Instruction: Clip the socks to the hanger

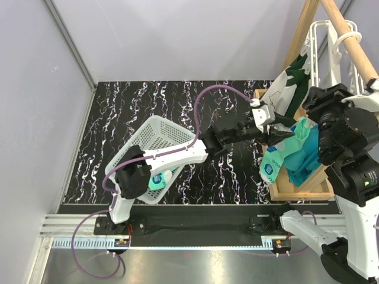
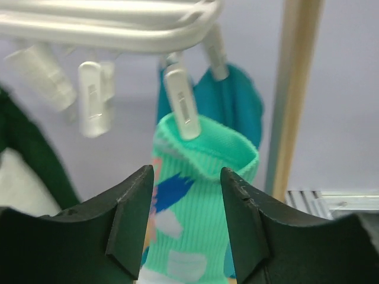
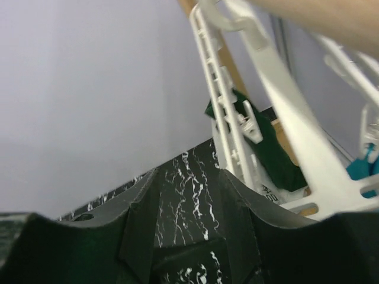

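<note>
In the left wrist view a mint-green sock [image 2: 183,207] with blue and white patches hangs with its cuff at a white clip [image 2: 182,100] of the hanger [image 2: 118,29]. Behind it, a darker teal sock [image 2: 243,103] hangs by another clip. Green and white socks [image 1: 290,86] hang at the hanger's far end. My left gripper is open, its fingertips apart in front of the mint sock with no fabric visibly pinched. Near the hanger's front end my right gripper is open too, with nothing between its fingers.
The hanger hangs from a wooden rod [image 1: 349,38] above a wooden base [image 1: 287,189]. Left of it, a white basket [image 1: 127,151] still holds a mint-green item [image 1: 159,180]. The dark marbled table is clear between basket and rack.
</note>
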